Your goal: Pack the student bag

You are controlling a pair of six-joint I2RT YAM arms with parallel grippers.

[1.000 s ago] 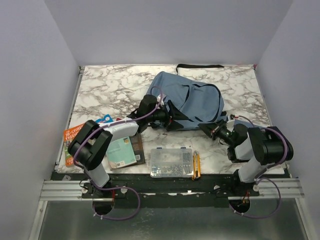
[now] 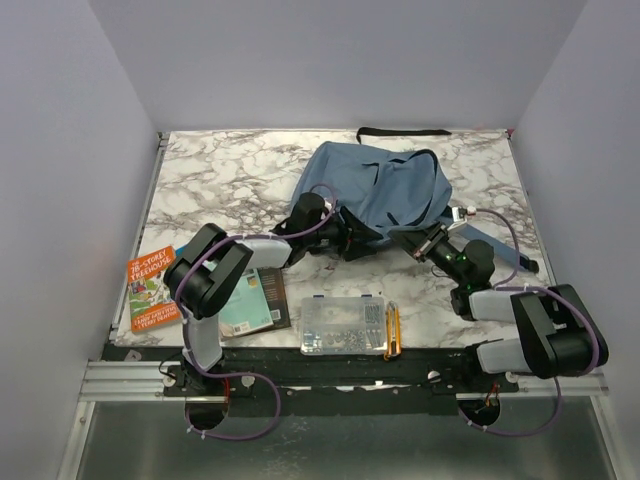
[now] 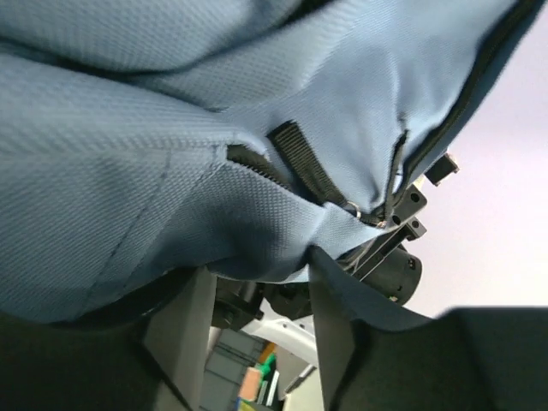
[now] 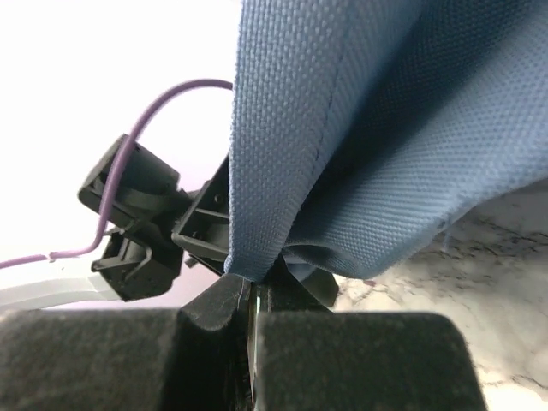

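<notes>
The blue-grey fabric bag (image 2: 345, 180) lies rumpled at the back of the table, its near edge toward my grippers. My left gripper (image 2: 378, 238) is at that near edge, fingers part open. In the left wrist view, a fold of the bag (image 3: 257, 231) lies across the fingertips, with a gap between the fingers; how deep the cloth sits between them is hard to tell. My right gripper is shut on the bag's thin edge (image 4: 265, 171), which rises from its fingertips in the right wrist view. The bag's inside is mostly hidden.
An orange-green book (image 2: 150, 290), a teal book (image 2: 245, 305) and a dark book (image 2: 275, 298) lie at left, partly under my left arm. A clear box (image 2: 343, 325) and yellow-orange slim tools (image 2: 393, 330) lie at front centre. The back left is clear.
My left arm has swung to the right, its gripper staying near the bag's edge. The right arm's forearm has turned and its gripper shifted slightly back, the bag's right side moving with it.
</notes>
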